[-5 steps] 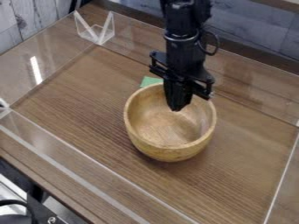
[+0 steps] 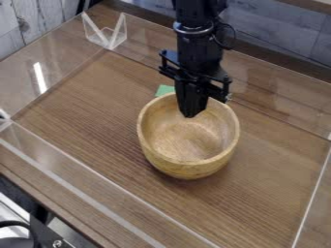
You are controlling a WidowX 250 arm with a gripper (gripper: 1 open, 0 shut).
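A large tan bowl sits on the wooden table. My black gripper is over the back of the bowl, pointing down, its lower end at about the rim. Whether its fingers are open or shut, or hold anything, is hard to tell. A small green object lies just behind the bowl, partly hidden by the bowl and gripper.
A clear plastic object stands at the back left. The table is clear to the left and right of the bowl. Dark cables or parts lie at the bottom left corner.
My gripper has moved slightly up and to the left over the bowl. The bowl looks nearly unmoved.
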